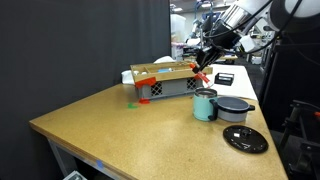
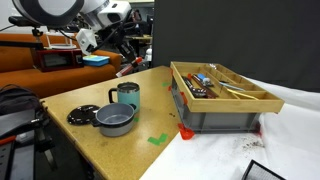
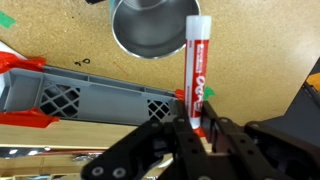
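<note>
A red-and-white marker point(image 3: 197, 65) is held in my gripper, its fingers closed around it in the wrist view. In exterior view 1 the marker point(image 1: 203, 77) hangs tilted just above a teal mug point(image 1: 205, 105), apart from it. Exterior view 2 also has the marker point(image 2: 129, 69) over the mug point(image 2: 127, 96), below my gripper point(image 2: 130, 58). A round grey vessel's inside point(image 3: 150, 28) is near the marker's far end in the wrist view; I cannot tell whether it is the mug or the pot.
Beside the mug stands a grey pot point(image 1: 235, 106), with a black plate point(image 1: 246, 138) in front. A grey crate point(image 2: 220, 120) carries a wooden tray point(image 2: 232, 103) of assorted items. Bare table point(image 1: 120, 125) stretches out to the left in exterior view 1.
</note>
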